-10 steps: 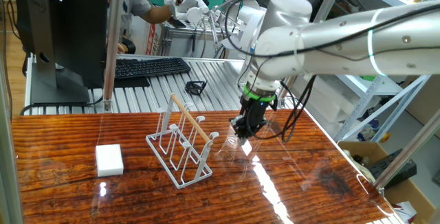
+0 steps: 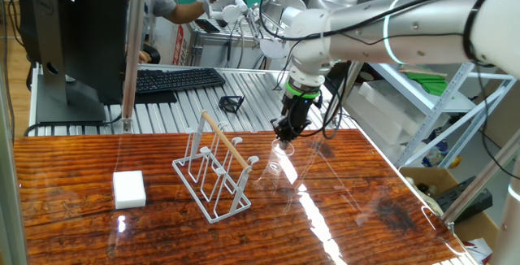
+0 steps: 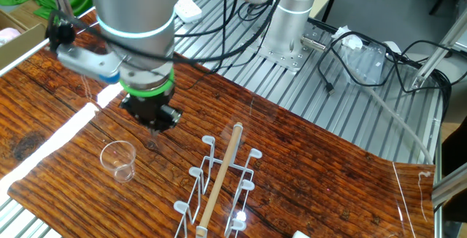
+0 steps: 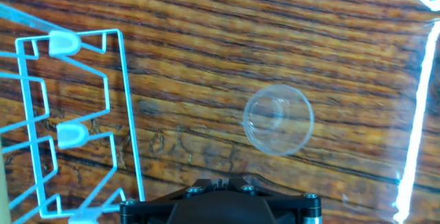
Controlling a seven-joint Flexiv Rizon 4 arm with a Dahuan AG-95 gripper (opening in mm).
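Observation:
A clear plastic cup point(image 4: 278, 121) stands on the wooden tabletop, its round rim facing up in the wrist view. It also shows in exterior view 2 as a transparent cup point(image 3: 118, 160), apart from my gripper. The gripper looks shut, its dark fingertips together with nothing visible between them. In exterior view 2 the gripper point(image 3: 153, 130) hangs above the table, between the cup and the white wire rack point(image 3: 252, 171). That rack point(image 2: 213, 216) has upright prongs and a wooden bar along its top; no cup sits on it.
A white block point(image 2: 129, 189) lies on the table's left side in exterior view 1. Behind the table are a keyboard point(image 2: 180, 80), a monitor point(image 2: 81, 45) and a metal slatted surface point(image 2: 183, 115). Bare tabletop stretches in front of the rack.
In exterior view 1 my gripper has risen and shifted slightly back and left. Rack and block have not moved.

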